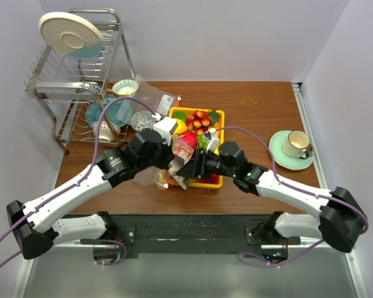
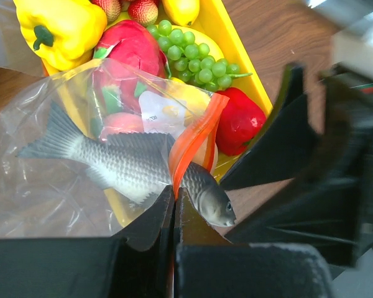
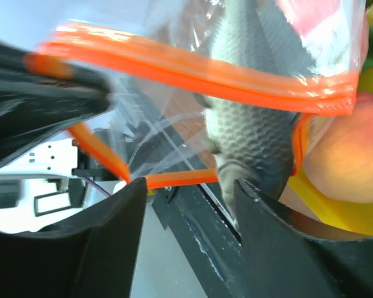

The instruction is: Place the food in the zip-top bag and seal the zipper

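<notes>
A grey fish (image 2: 130, 161) lies slantwise through the mouth of a clear bag (image 2: 31, 198). Its tail and middle are inside; its head (image 2: 214, 202) sticks out past the orange zipper strip (image 2: 196, 133). My left gripper is shut on that strip, beside the fish. At the head end stands my right gripper, its fingers apart. In the right wrist view the fish (image 3: 248, 136) comes down behind one finger (image 3: 261, 230), which hides the head's tip. Whether that finger touches it, I cannot tell.
Beneath the bag sits a yellow tray (image 2: 248, 49) holding a red pepper (image 2: 239, 121), green grapes (image 2: 196, 59), a peach (image 3: 351, 152) and other produce. A dish rack (image 1: 81, 81) stands at left, a mug (image 1: 295, 144) on a green plate at right.
</notes>
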